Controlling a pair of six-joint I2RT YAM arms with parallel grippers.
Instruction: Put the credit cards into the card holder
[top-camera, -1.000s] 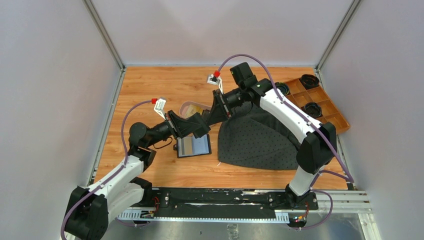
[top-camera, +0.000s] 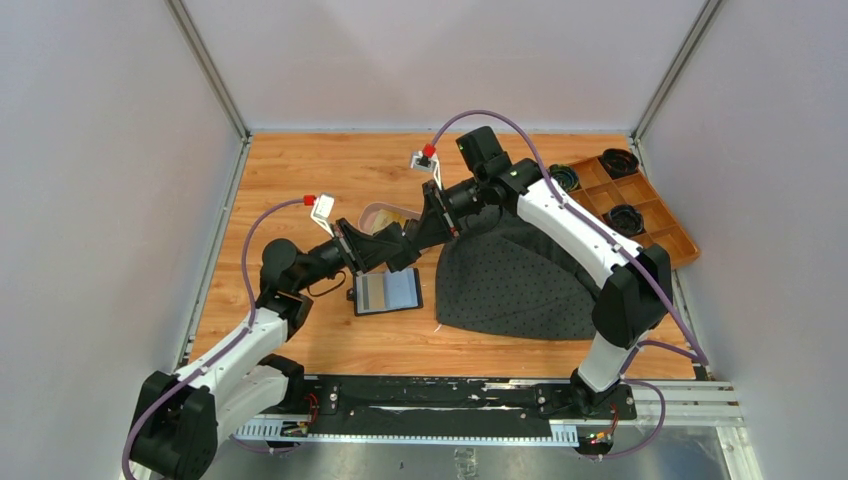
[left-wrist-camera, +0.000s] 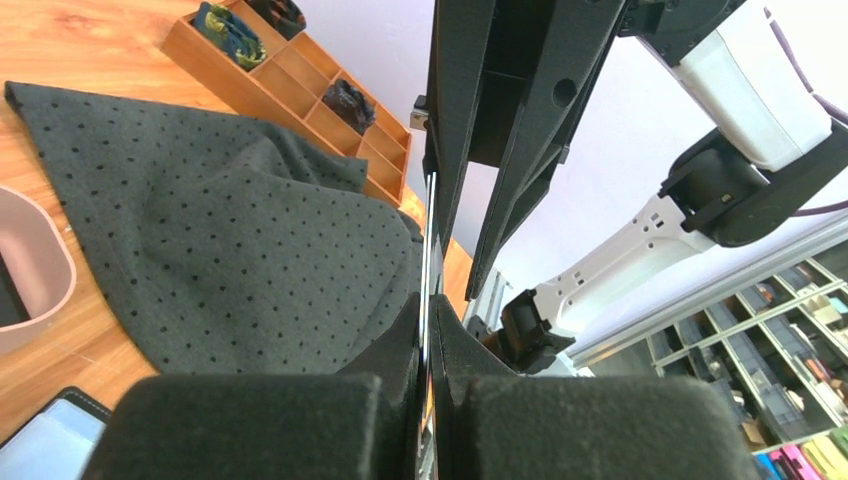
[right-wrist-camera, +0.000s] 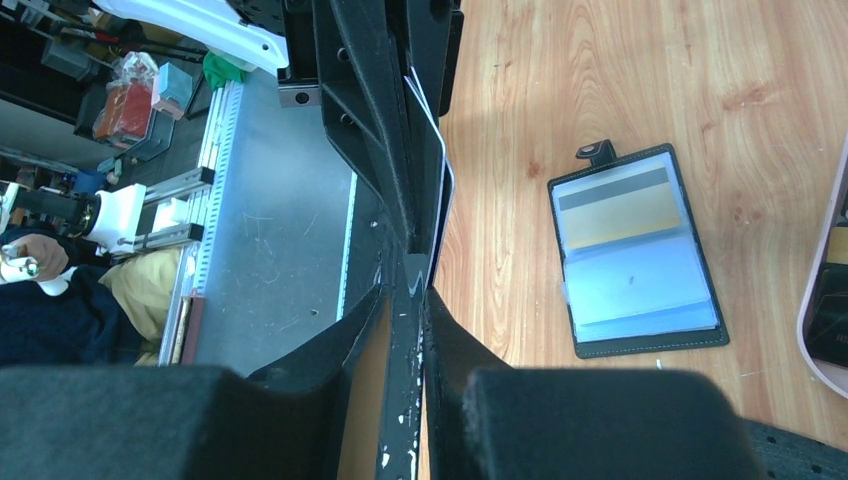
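Observation:
A thin card (left-wrist-camera: 429, 240) appears edge-on in the left wrist view, with my left gripper shut on its lower part. Its upper part lies against one of the right gripper's fingers (left-wrist-camera: 456, 150); the other finger stands away from it. Between the fingers of my right gripper there is a gap, and the card (right-wrist-camera: 446, 185) slants up beside their tips. Below the meeting grippers, the open card holder (right-wrist-camera: 640, 262) lies on the table with clear sleeves and a beige section. The top view hides the card behind the grippers.
Behind the grippers is a pink container (top-camera: 368, 213) with dark items inside. A grey dotted cloth (top-camera: 510, 285) covers the table's middle right. Farther right stands a compartmented wooden tray (top-camera: 650, 205). The table's left side is bare.
The right arm has shifted slightly left and down compared with one second ago. The left arm has hardly moved. The card holder lies where it was.

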